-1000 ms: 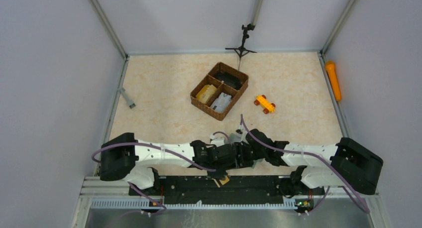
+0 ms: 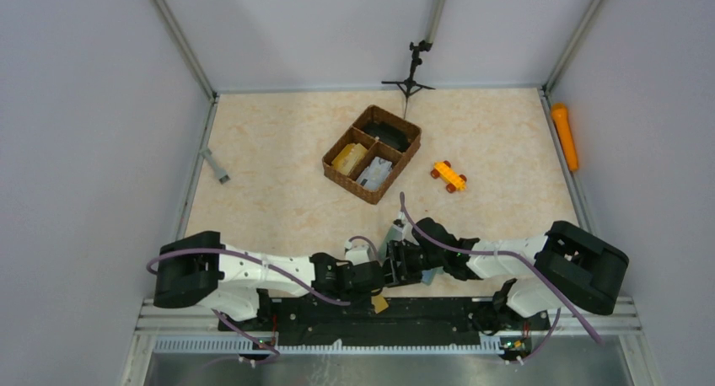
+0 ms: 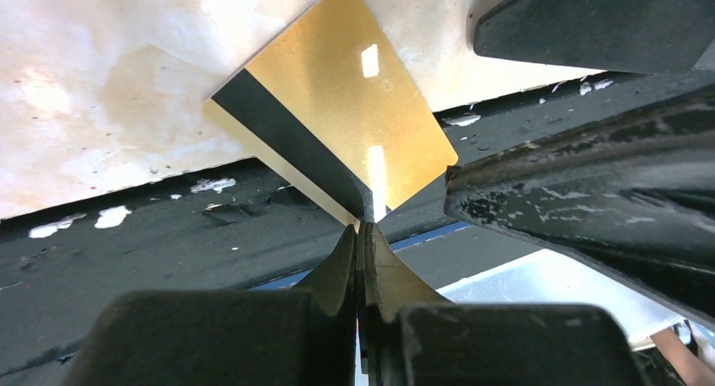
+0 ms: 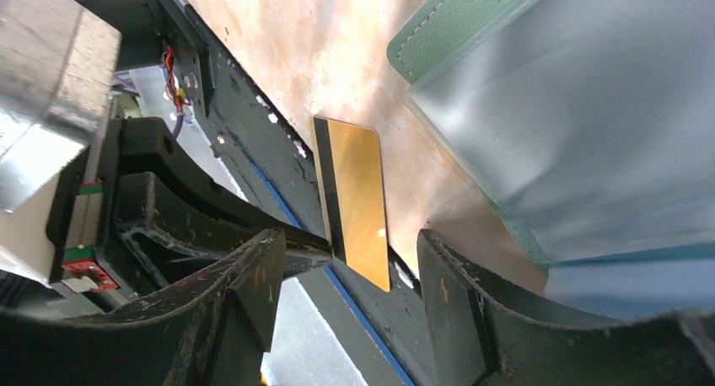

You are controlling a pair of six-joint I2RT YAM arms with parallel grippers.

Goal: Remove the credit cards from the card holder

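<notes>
A gold card (image 3: pixel 354 83) with a black stripe lies flat, overhanging the table's front edge onto the dark rail. My left gripper is shut, its tips at the card's near edge; whether the card is pinched between them I cannot tell. The same gold card (image 4: pixel 358 184) shows in the right wrist view, beyond the gap of my right gripper, which stands open with nothing between its fingers. The green card holder (image 4: pixel 472 24) lies open at the right, its clear sleeves spread. From the top, both arms cover much of the holder (image 2: pixel 392 237).
A wicker basket (image 2: pixel 352 184) with compartments holding several items stands at the table's middle back. An orange toy car (image 2: pixel 449 177) sits to its right, and a grey stick (image 2: pixel 216 166) is at the left edge. The table's left half is largely clear.
Both arms have shifted slightly left in the top view. More of the holder shows between them now, and the gold card by the front edge has barely moved.
</notes>
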